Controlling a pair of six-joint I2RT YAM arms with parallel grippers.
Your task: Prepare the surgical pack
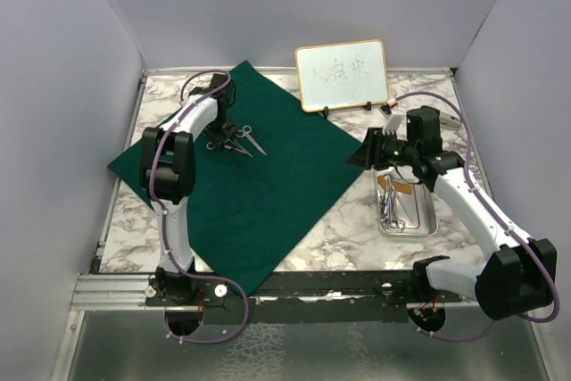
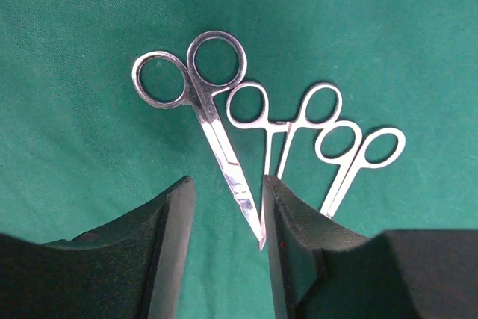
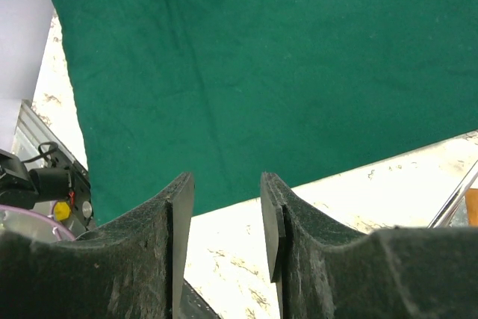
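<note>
My left gripper hangs over scissor-like instruments on the green cloth. In the left wrist view its fingers are apart above large scissors, beside which lie two smaller ring-handled instruments; nothing is seen held. My right gripper is raised near the steel tray of instruments at the right, its fingers apart and empty over the cloth's edge in the right wrist view.
A whiteboard with writing stands at the back on small supports. Bare marble lies between cloth and tray. Walls enclose the table at left, back and right.
</note>
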